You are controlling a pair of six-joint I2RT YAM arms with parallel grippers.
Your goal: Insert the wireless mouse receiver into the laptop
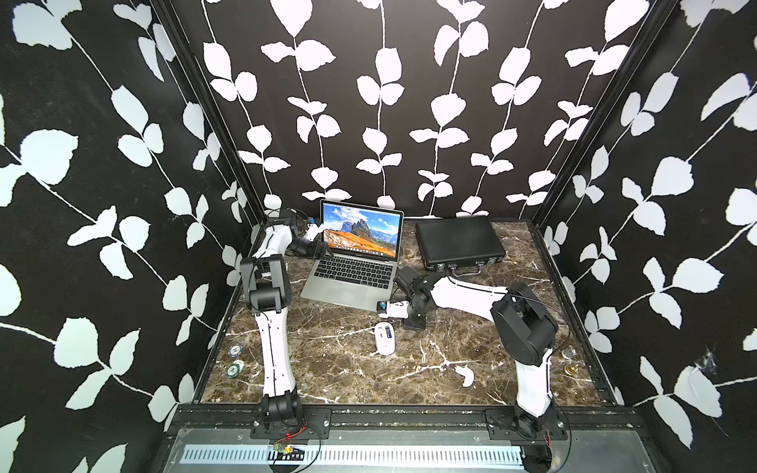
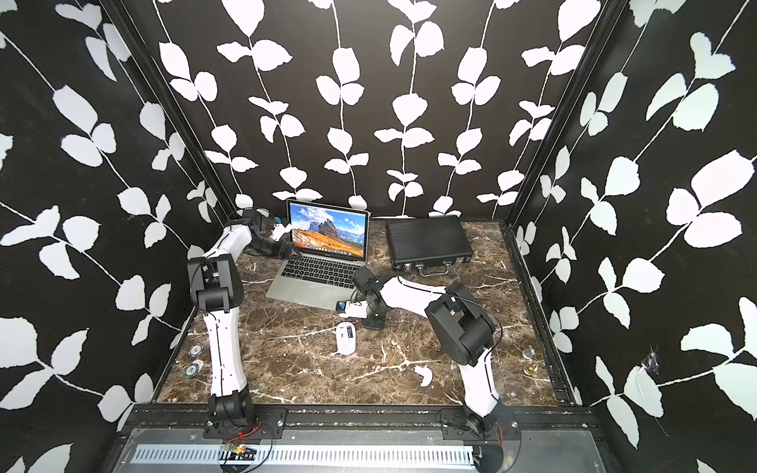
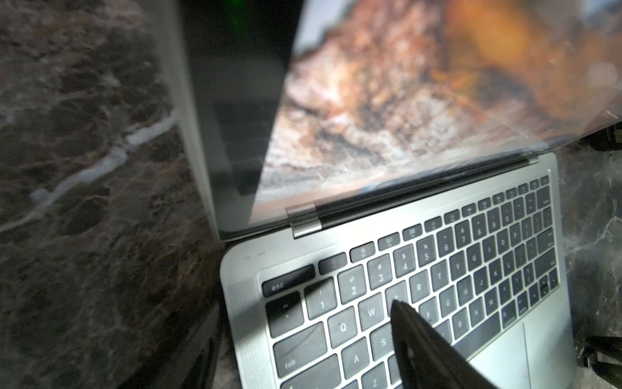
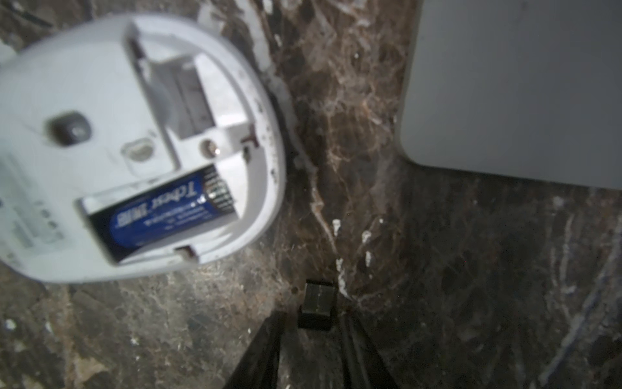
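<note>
The open laptop (image 1: 344, 293) stands at the back left of the table, its screen lit. In the right wrist view, a small dark receiver (image 4: 318, 303) lies at the fingertips of my right gripper. A gap shows on each side of it, so that gripper is open. My left gripper is open by the laptop's left edge, one fingertip (image 3: 405, 317) over the keyboard and the other beyond the edge; no object is held there. A white mouse (image 4: 123, 64) lies with its underside up, a blue battery (image 4: 162, 214) in its bay.
A black case (image 1: 459, 241) sits behind my right arm, to the right of the laptop. The loose white cover (image 1: 465, 376) lies toward the front. Several small round items are near the side edges, including one at the left (image 1: 234, 369). The front middle is mostly clear.
</note>
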